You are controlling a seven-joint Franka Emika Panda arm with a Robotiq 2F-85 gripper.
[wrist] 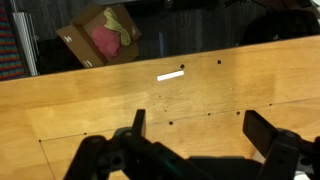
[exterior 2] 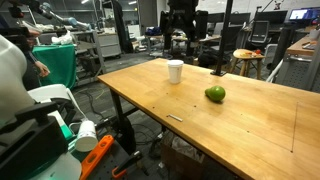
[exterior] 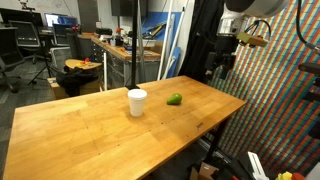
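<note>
A white cup (exterior: 137,102) stands upright on the wooden table (exterior: 70,135), near its middle. A green rounded object (exterior: 174,99), perhaps a pepper or an avocado, lies on the wood to the cup's right in exterior view 1. Exterior view 2 has the same cup (exterior 2: 175,71) and green object (exterior 2: 215,94) well apart. My gripper is raised above the tabletop, its two fingers spread wide and only bare wood showing between them. In the wrist view a bit of something white peeks out beside the right finger; I cannot tell what it is.
A small white strip (wrist: 171,75) lies close to one table edge. On the floor beyond that edge is a cardboard box (wrist: 100,38) with cloth-like items inside. Much of the tabletop is clear.
</note>
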